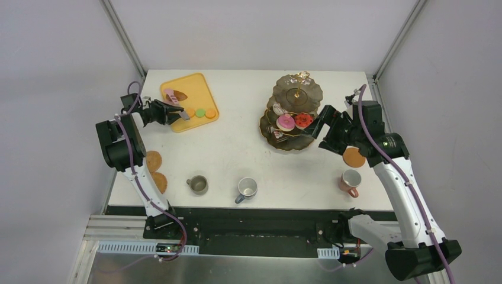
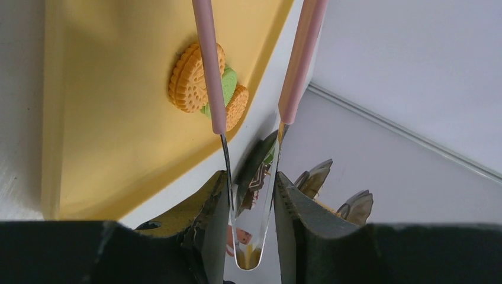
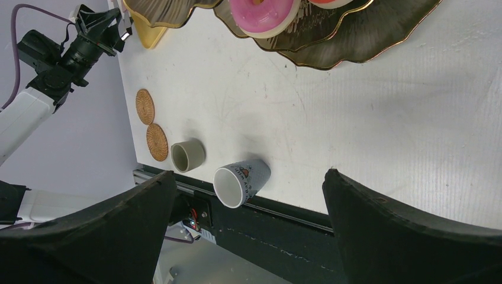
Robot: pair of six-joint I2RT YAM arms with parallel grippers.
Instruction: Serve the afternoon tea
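My left gripper [image 1: 176, 112] is over the left edge of the yellow tray [image 1: 207, 93]. Its fingers stand apart, with metal tongs between them; in the left wrist view the tongs' arms touch both fingers [image 2: 287, 219]. The pink tongs tips [image 2: 211, 71] are spread, one crossing in front of an orange biscuit [image 2: 184, 83]. Beside that biscuit lie a green one [image 2: 229, 84] and another orange one [image 2: 238, 105]. To the right, the tiered stand [image 1: 296, 89] carries a pink donut [image 1: 285, 122] and a red one [image 1: 303, 120]. Open and empty, my right gripper [image 1: 319, 137] is beside the stand.
Along the front edge stand a small greenish cup [image 1: 198, 184], a grey-white mug [image 1: 247, 187] and a pink mug [image 1: 350, 178]. Round mats [image 1: 153, 160] lie at the left, and another mat [image 1: 354, 157] under the right arm. The table's middle is clear.
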